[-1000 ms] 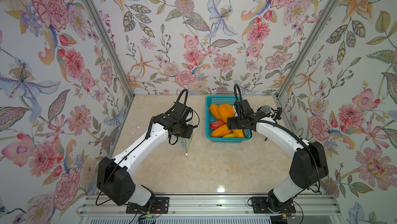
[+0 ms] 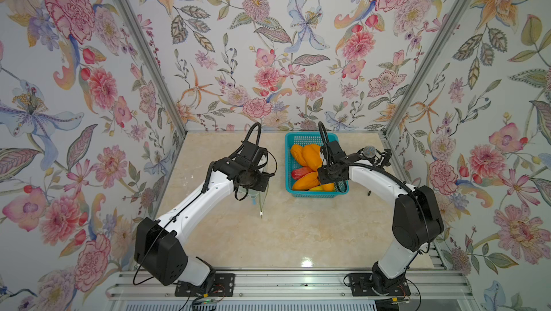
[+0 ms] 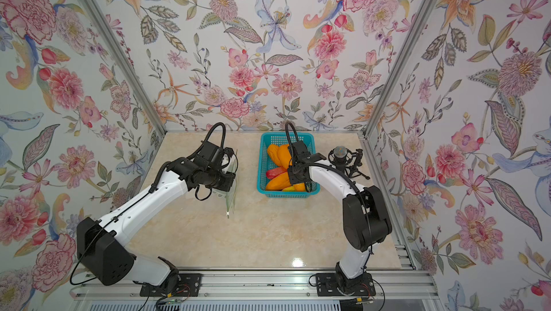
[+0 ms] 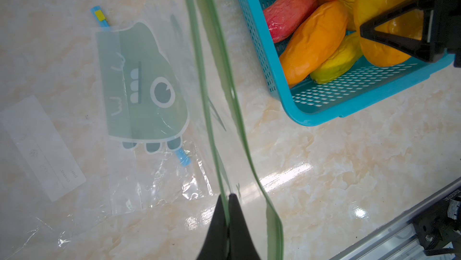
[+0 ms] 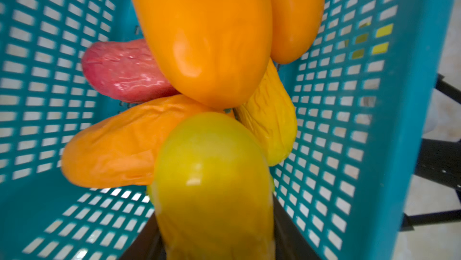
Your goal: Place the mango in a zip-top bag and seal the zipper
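Observation:
A clear zip top bag [image 4: 144, 87] with a green dinosaur print stretches across the left wrist view. Its green zipper edges [image 4: 240, 130] stand up with a gap between them, and my left gripper pinches one strip near the lower end. A yellow-green mango [image 5: 211, 178] sits lengthwise between the fingers of my right gripper [image 2: 327, 176], which is shut on it. That mango is over the near right corner of the blue basket [image 4: 269, 63], above its floor.
Inside the basket are several orange fruits [image 5: 206, 34], a red one [image 5: 129, 70] and yellow ones. A dark stand [image 3: 341, 159] is right of the basket. Clear tabletop [image 2: 298, 230] lies in front; a white paper slip [image 4: 43, 147] lies left of the bag.
My right gripper went down into the near part of the basket and now stands lower, with the mango held. The left arm stays almost still; the bag's hanging edge shifted slightly.

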